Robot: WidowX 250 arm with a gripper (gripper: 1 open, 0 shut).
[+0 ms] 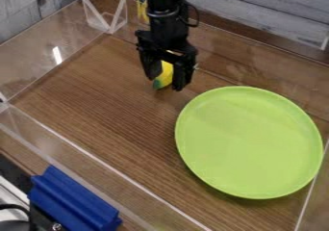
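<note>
A black gripper [167,68] hangs open from the top centre of the camera view, low over a small yellow banana-like object [164,77] with a green tip, which sits between or just behind its fingers and is partly hidden. A large green plate [248,143] lies to the right on the wooden board [103,129].
Clear plastic walls edge the board at left and front. A blue ridged plastic object [71,201] lies outside at the lower left. The board left of the gripper and plate is clear.
</note>
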